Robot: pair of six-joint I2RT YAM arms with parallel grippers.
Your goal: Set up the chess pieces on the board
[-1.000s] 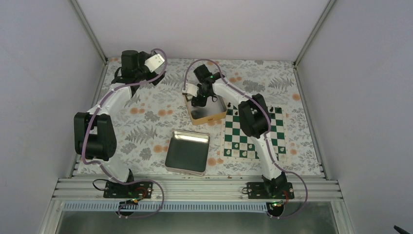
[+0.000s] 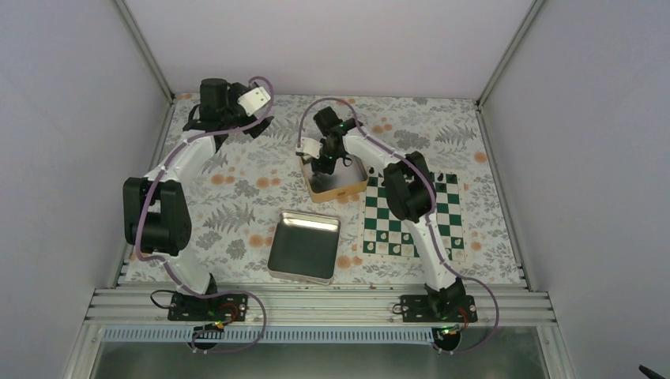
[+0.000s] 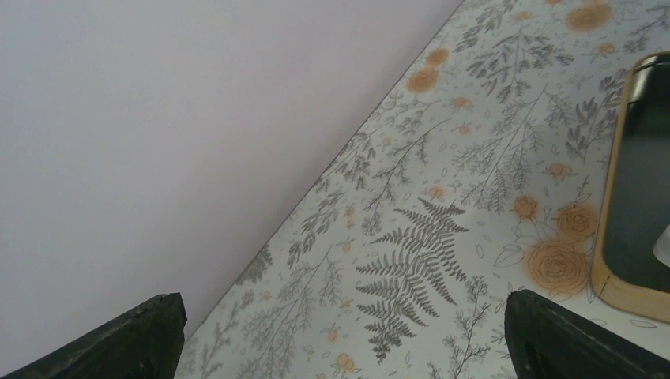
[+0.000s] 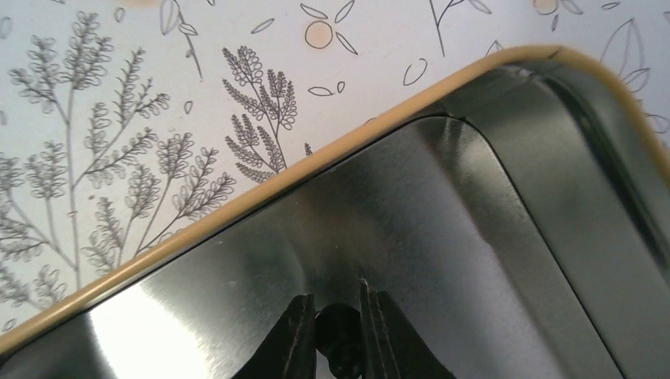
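A black chess piece (image 4: 340,338) stands between the fingers of my right gripper, which is shut on it inside the tray. That tray (image 2: 340,194), tan-rimmed with a grey inside, lies at the back middle of the table in the top view. My left gripper is open and empty, over bare table at the back left. The green and white chessboard (image 2: 393,225) lies at the right. Pale pieces (image 2: 395,248) stand along its near rows, and a few dark pieces (image 2: 440,177) show at its far edge. My right arm hides part of the board.
A second tray (image 2: 304,246) sits at the front middle and looks mostly empty from above. The patterned table (image 2: 229,209) is clear at left. My right arm (image 2: 412,189) reaches across the board.
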